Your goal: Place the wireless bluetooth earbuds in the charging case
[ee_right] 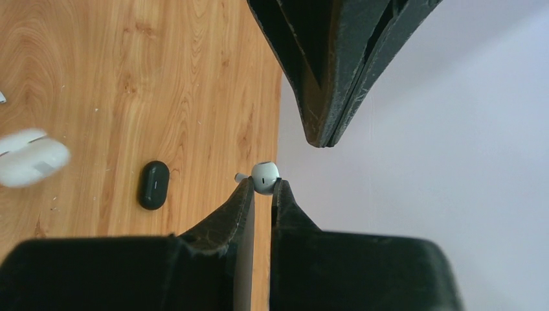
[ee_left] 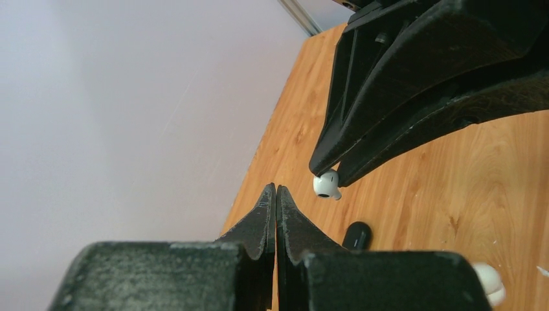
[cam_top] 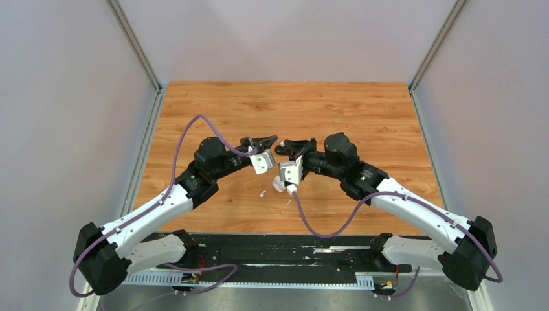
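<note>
In the right wrist view, a small white earbud is pinched at the tips of my right gripper. My left gripper is shut, and nothing shows between its fingers. The white charging case is below and in front of both grippers in the top view, clear of their fingers. It looks blurred in the right wrist view, with a dark seam across it; whether it rests on the table I cannot tell. Another small white piece, probably the second earbud, lies on the wood left of the case.
A black oblong object lies on the wooden table, partly under the grippers from above. Both gripper tips are close together over the table's middle. Bare wood stretches behind and to the sides.
</note>
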